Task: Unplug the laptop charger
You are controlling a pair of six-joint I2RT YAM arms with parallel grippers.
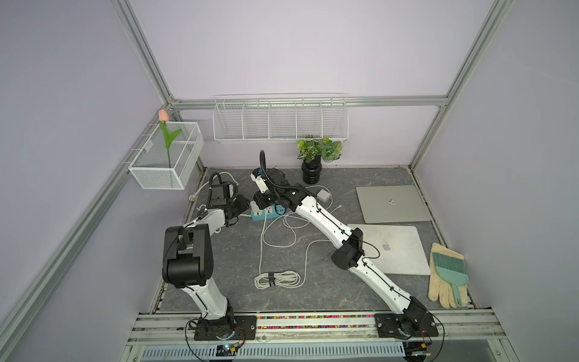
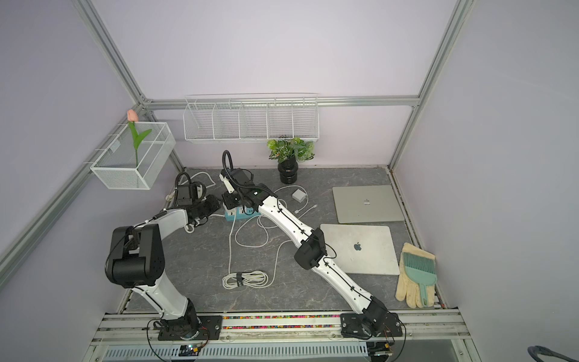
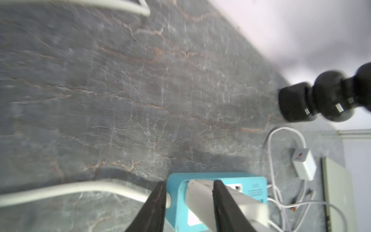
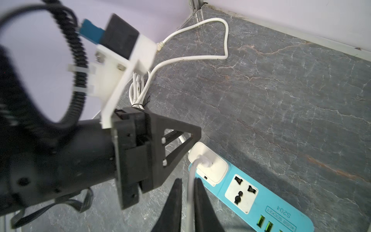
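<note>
The white charger point(image 4: 216, 166) sits on the left end of the blue power strip point(image 4: 270, 206), its cable point(image 4: 191, 176) rising from its top. My left gripper is part open in the left wrist view, with part of the charger point(image 3: 199, 193) showing between and behind its fingers. In the right wrist view the left gripper's black fingers point(image 4: 181, 148) reach the charger's left end. My right gripper is shut above the strip. The cable runs down the line between its fingers; whether it is gripped, I cannot tell.
A bundled cable point(image 1: 277, 279) lies at the front, with looser loops right of the strip. A black vase with a plant point(image 1: 311, 172) stands behind. Two laptops point(image 1: 395, 204), a brush point(image 1: 451, 271) and gloves point(image 1: 434, 289) lie at the right.
</note>
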